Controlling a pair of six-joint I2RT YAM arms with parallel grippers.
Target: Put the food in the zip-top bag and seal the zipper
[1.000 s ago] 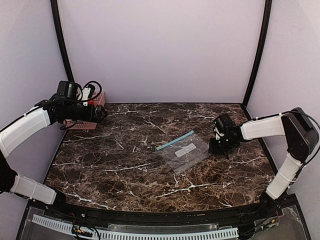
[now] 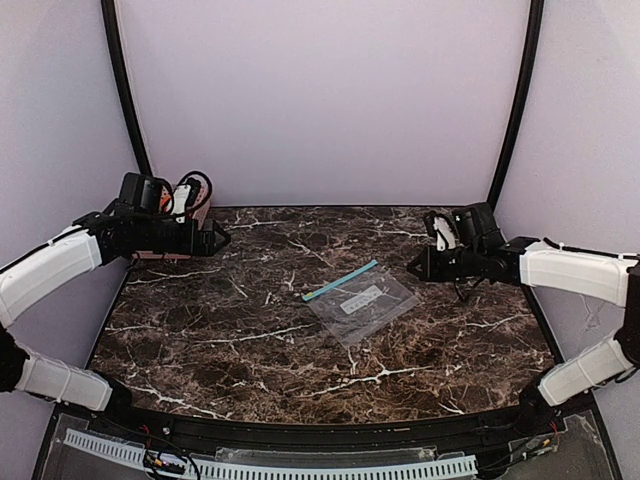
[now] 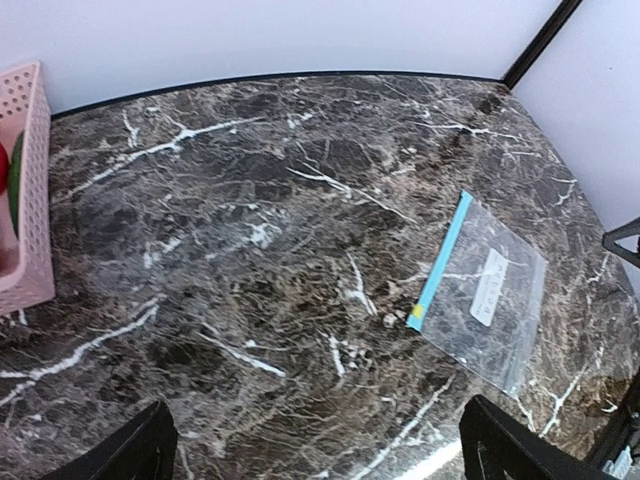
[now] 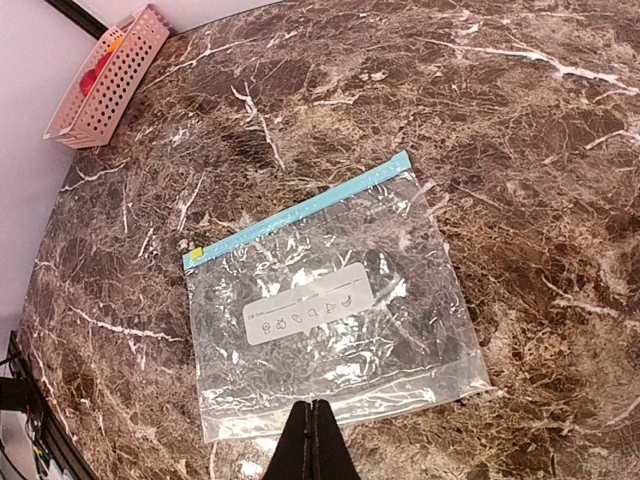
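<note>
A clear zip bag [image 2: 360,310] with a blue zipper strip and yellow slider lies flat mid-table; in the right wrist view the bag [image 4: 330,360] shows a white label. A pink basket holds red and orange items at the far left; in the left wrist view the basket [image 3: 30,240] shows red and green pieces. My left gripper [image 2: 210,240] is raised in front of the basket, open and empty. My right gripper [image 2: 420,268] hovers right of the bag; in the right wrist view its fingertips [image 4: 310,420] are shut together with nothing visible between them.
The marble table [image 2: 220,350] is clear around the bag, in front and behind. Walls border it at the back and sides.
My right gripper has lifted up from the bag's right edge. The bag shifted slightly left earlier. My left gripper has moved slightly right and down in the top view.
</note>
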